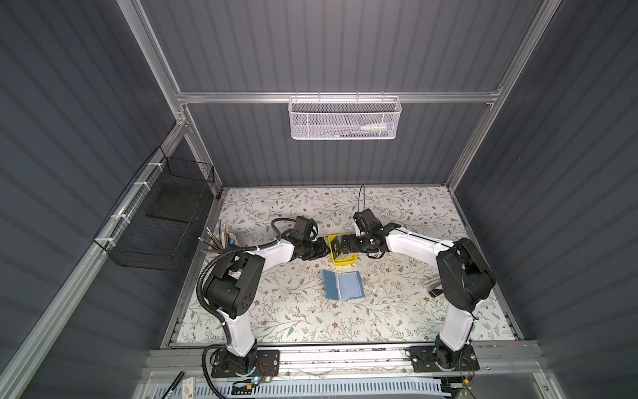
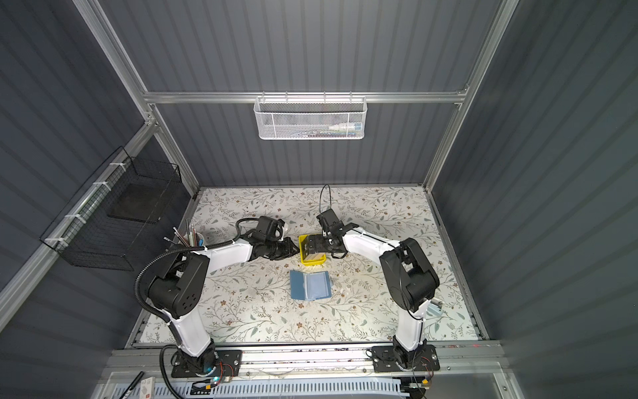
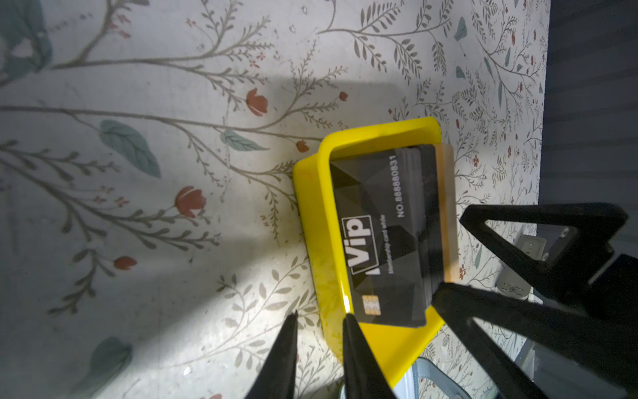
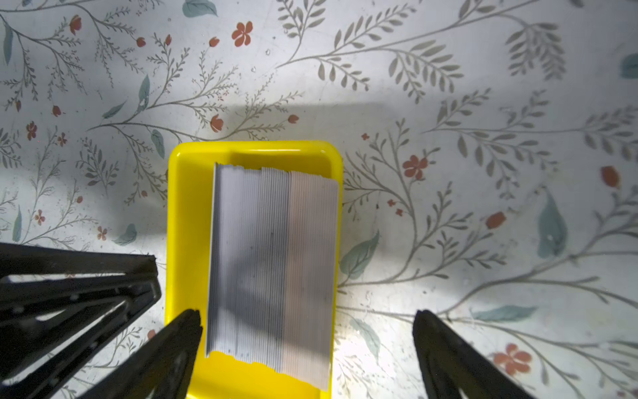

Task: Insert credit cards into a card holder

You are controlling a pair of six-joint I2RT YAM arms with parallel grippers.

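Observation:
A yellow tray holds a thick stack of cards standing on edge; the outermost one shows a dark "Vip" face (image 3: 392, 266) in the left wrist view. The blue card holder (image 1: 350, 285) lies opened flat in front of the tray. Just left of the tray is my left gripper, with a narrow gap between its fingers and no card in it. My right gripper is wide open over the tray, its fingers on either side of the card stack. No card is gripped by either hand.
A cup of pens (image 1: 222, 238) stands at the left edge of the table. Small grey objects (image 1: 434, 287) lie behind the right arm. The table's front and far back are clear.

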